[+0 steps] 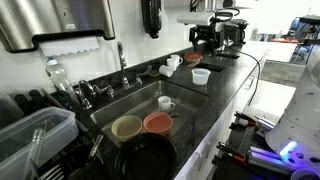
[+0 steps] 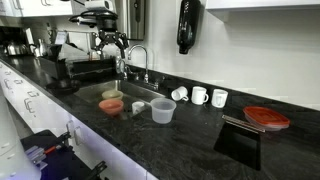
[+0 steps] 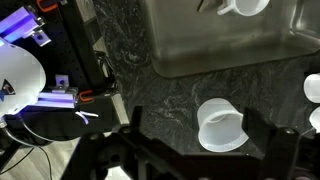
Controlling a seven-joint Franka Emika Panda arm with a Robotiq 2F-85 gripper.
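My gripper is open and empty, its dark fingers spread at the bottom of the wrist view. It hangs high above the counter, pointing down. Below it stands a clear white tub, showing between the fingers and well apart from them. That same tub is on the counter beside the sink in exterior view 2. A white mug rests in the sink, and part of this mug shows at the top of the wrist view. Two bowls, one beige and one red, sit in the sink's near end.
Several white mugs, among them an upright mug, stand along the back wall. A red dish lies behind a dark rectangular appliance. Near the drying rack are a black pan and a plastic bin. A faucet rises behind the sink.
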